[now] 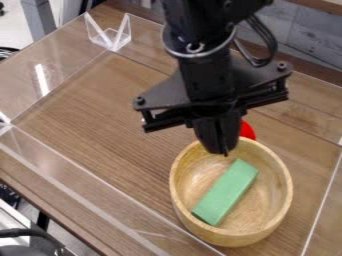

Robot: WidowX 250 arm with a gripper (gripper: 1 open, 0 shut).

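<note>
The black robot arm fills the upper middle of the view, its gripper (214, 142) pointing down just above the back rim of a tan bowl (275, 212). Its fingertips are small and dark, and I cannot tell how far apart they are. In the bowl lies a green rectangular block (226, 190). A red object (246, 131) sits behind the bowl, partly hidden by the gripper.
The wooden table (87, 130) is clear on the left. A clear plastic piece (108, 32) is at the back left. Cables show along the left edge, and a wooden wall rises at the back right.
</note>
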